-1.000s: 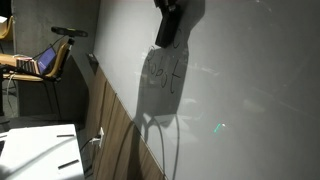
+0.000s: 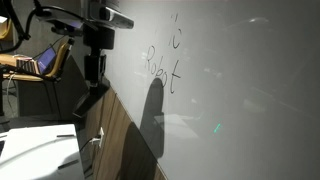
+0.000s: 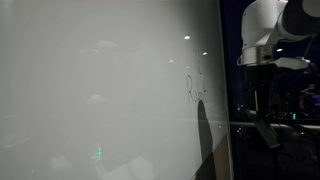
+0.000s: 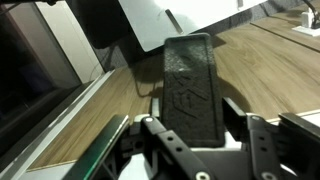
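Observation:
My gripper (image 2: 95,76) hangs to the left of the whiteboard (image 2: 240,80) in exterior view 1, apart from its surface. A dark, block-shaped eraser (image 2: 92,100) sits at its fingertips, tilted. Seen from the wrist, the black, textured eraser (image 4: 190,90) is between the two fingers, which are opening and letting it go. Exterior view 2 has the eraser (image 3: 266,133) beyond the board's right edge, dim against a dark background. Handwriting reading "Robot" (image 2: 163,70) is on the board, with a few smaller marks (image 2: 176,38) above it.
Below the board runs a wooden panel (image 2: 125,130). A white table (image 2: 40,155) with dark, thin items stands at lower left. Behind it are a chair and a laptop (image 2: 42,63). The arm casts a shadow near the writing.
My gripper and the eraser have moved left and down, from in front of the writing to beside the board. "Robot" is now largely uncovered, and the shadow has shrunk.

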